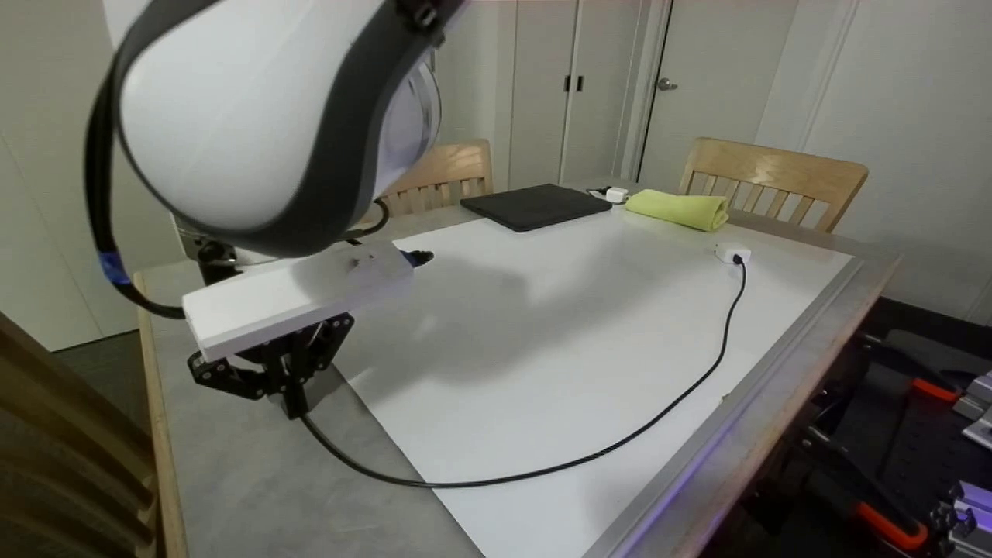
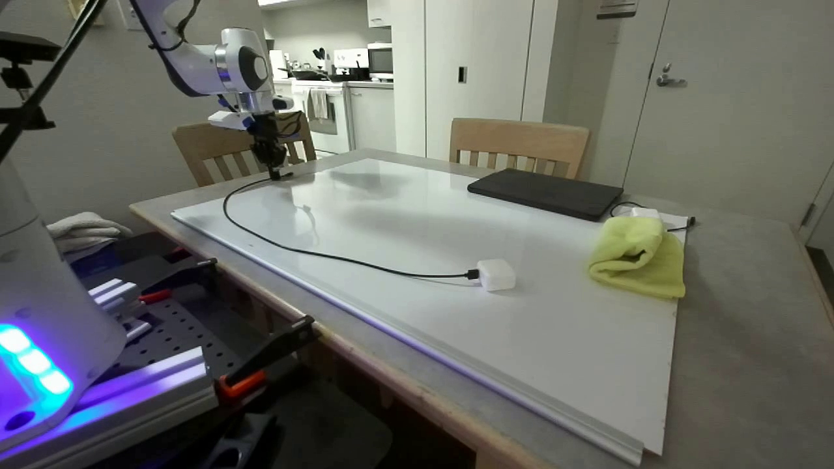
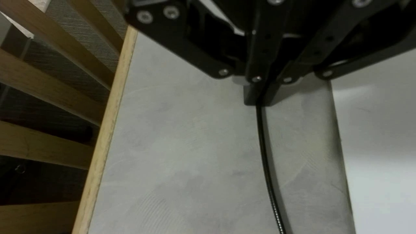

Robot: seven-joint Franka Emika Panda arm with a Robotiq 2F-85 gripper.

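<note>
A black cable (image 1: 549, 471) runs across the white board from a white power adapter (image 1: 732, 252) to my gripper (image 1: 295, 406) over the grey table margin. In the wrist view my gripper is shut on the cable (image 3: 269, 175), which comes out between the two fingertips. The fingers hang just above the table top, though in the wrist view I cannot tell the exact gap. From the other side, the adapter (image 2: 496, 275) sits on the board with the cable plugged into it. The cable's held end is hidden behind the gripper.
A black flat case (image 2: 545, 193) lies at the board's far edge. A folded yellow cloth (image 2: 638, 256) rests near a second white adapter (image 2: 645, 212). Wooden chairs (image 2: 520, 141) stand round the table. The middle of the white board (image 1: 558, 344) is clear.
</note>
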